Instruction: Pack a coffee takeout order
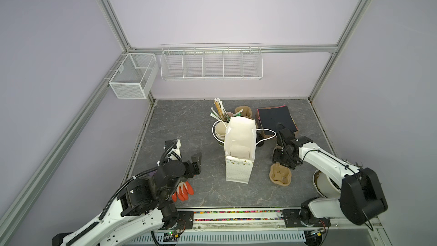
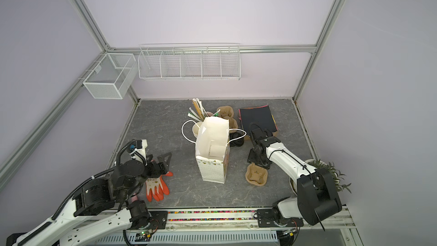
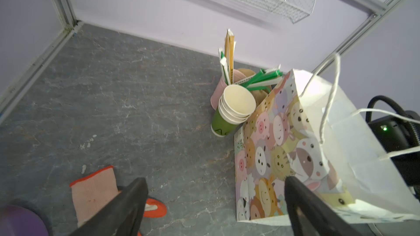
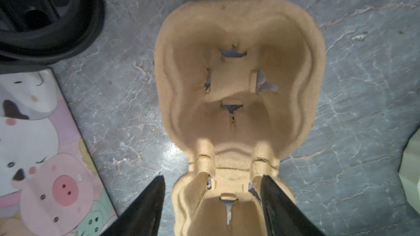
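Observation:
A white paper bag [image 1: 240, 150] with animal print and rope handles stands in the middle, top open; behind it are stacked paper cups [image 3: 234, 107] and straws [image 3: 229, 56]. A cardboard cup carrier [image 1: 280, 174] lies right of the bag. My right gripper is above it, fingers apart on either side of its lower section; I cannot tell if they touch it. Black lids [image 4: 78, 13] lie beside it. My left gripper hangs open over the front left, nothing between its fingers.
A dark folder [image 1: 275, 118] lies at the back right, orange gloves [image 2: 157, 186] at the front left, a potted plant [image 2: 334, 173] at the right. Wire baskets [image 1: 211, 61] hang on the walls. The back left of the table is clear.

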